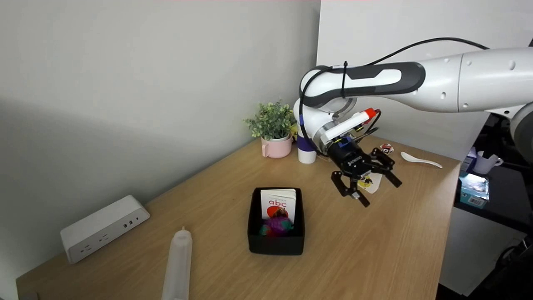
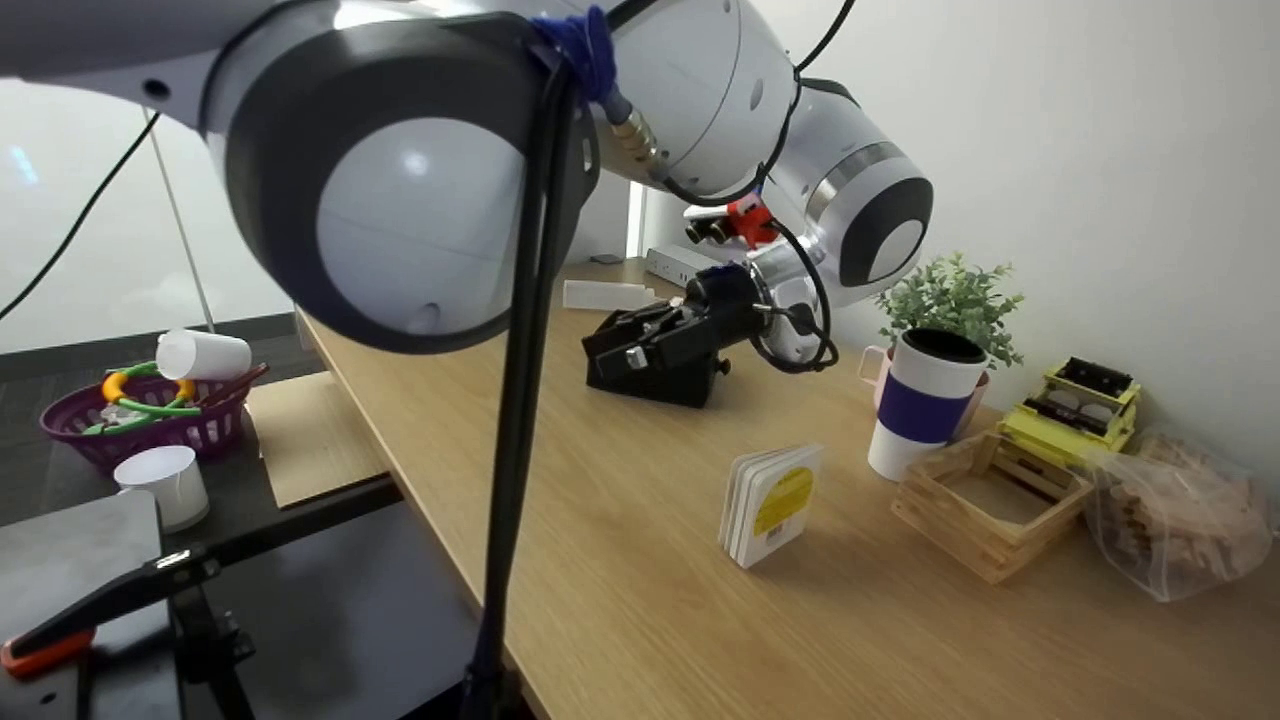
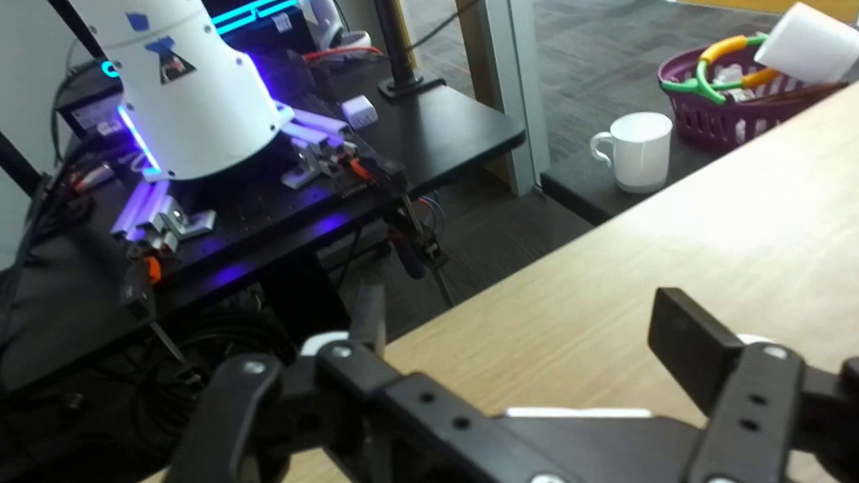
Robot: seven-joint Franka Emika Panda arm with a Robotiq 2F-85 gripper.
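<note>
My gripper (image 1: 382, 192) stands open above the table, its fingers tilted down toward the front right in exterior view 1. In the wrist view the fingers (image 3: 694, 342) are wide apart, with only bare tabletop and background between them. A small board book (image 2: 768, 504) stands upright on the table in exterior view 2. The gripper partly covers this book (image 1: 368, 184) in exterior view 1. A black box (image 1: 276, 245) holds a white "abc" book (image 1: 277, 202) and a purple-green toy (image 1: 277, 226). From exterior view 2, the gripper partly hides the box.
Behind stand a potted plant (image 1: 272, 122) and a white-purple cup (image 2: 930, 402). A wooden crate (image 2: 993, 504) and bagged wooden pieces (image 2: 1182, 516) lie along the wall. A white spoon (image 1: 420, 160) rests near the far right edge. The front right of the tabletop is clear.
</note>
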